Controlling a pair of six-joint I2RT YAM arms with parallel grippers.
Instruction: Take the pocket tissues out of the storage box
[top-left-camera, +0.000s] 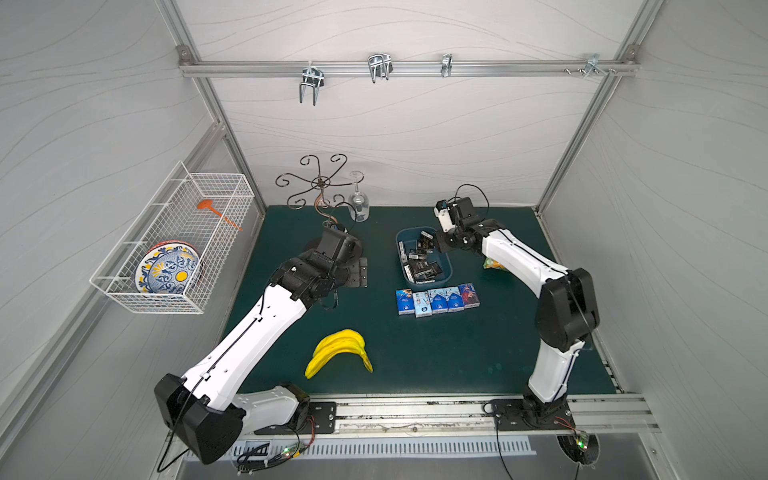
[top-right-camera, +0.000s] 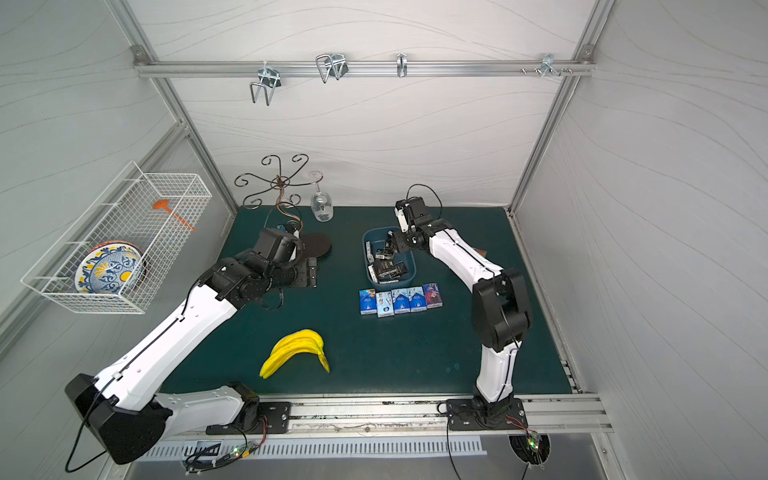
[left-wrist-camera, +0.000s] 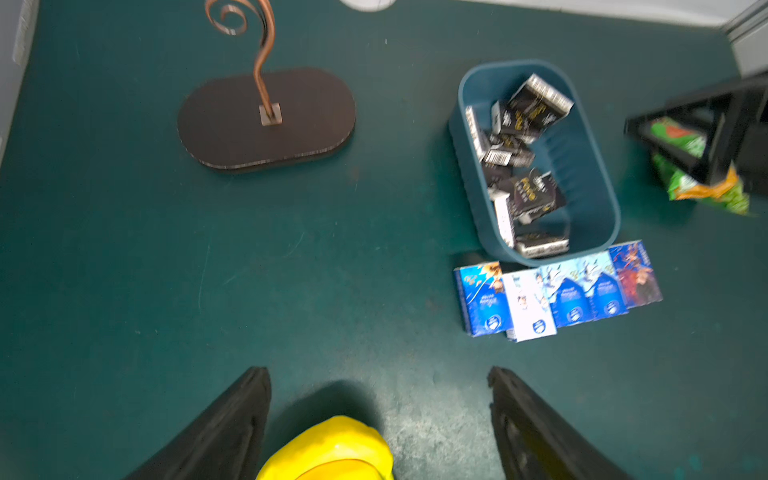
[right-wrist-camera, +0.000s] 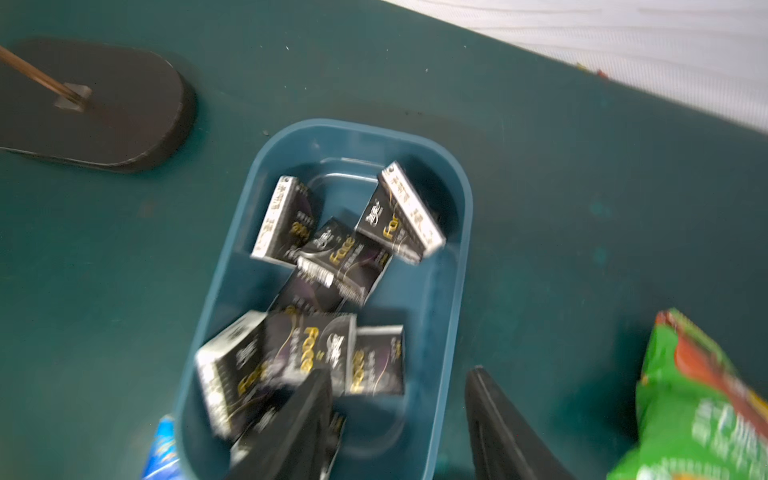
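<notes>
A blue storage box (right-wrist-camera: 453, 320) holds several black pocket tissue packs (right-wrist-camera: 340, 256), some tilted, seen in all views. Several blue and coloured packs (left-wrist-camera: 569, 288) lie in a row along its near side. My right gripper hangs over the box's right side, fingers apart with nothing visible between them. My left gripper is at the left of the box, high over the table, its fingers wide open and empty.
A metal holder on a dark base (left-wrist-camera: 312, 120) stands left of the box, a glass (top-left-camera: 359, 206) behind. A green snack bag (right-wrist-camera: 696, 400) lies right. Bananas (top-left-camera: 336, 348) lie front left. A wire basket (top-left-camera: 192, 304) hangs on the left.
</notes>
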